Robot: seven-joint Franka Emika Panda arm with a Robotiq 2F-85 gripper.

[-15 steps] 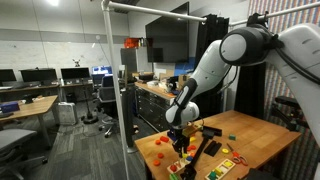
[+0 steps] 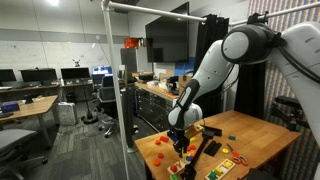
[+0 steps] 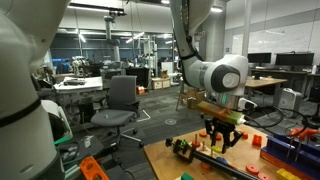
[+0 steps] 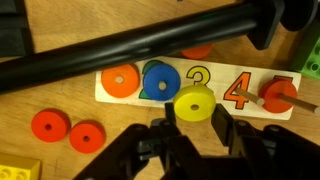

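Observation:
In the wrist view my gripper is shut on a yellow disc [image 4: 194, 102], with a dark finger at each side of it. The disc is over a pale number board [image 4: 215, 76], just below the printed 3; whether it touches the board cannot be told. An orange disc [image 4: 121, 80] and a blue disc [image 4: 161, 82] sit at the board's left part. By the printed 4, a red disc [image 4: 281, 94] and wooden pegs [image 4: 290, 99] show at its right end. In the first exterior view the gripper is low over the table, its tips small and blurred.
A black bar [image 4: 130, 45] crosses the wrist view above the board. Two loose red discs [image 4: 50, 125] lie lower left, near a yellow block [image 4: 18, 168]. A green block [image 4: 312, 58] is at the right edge. Bare wooden table [image 2: 262, 132] extends to the right.

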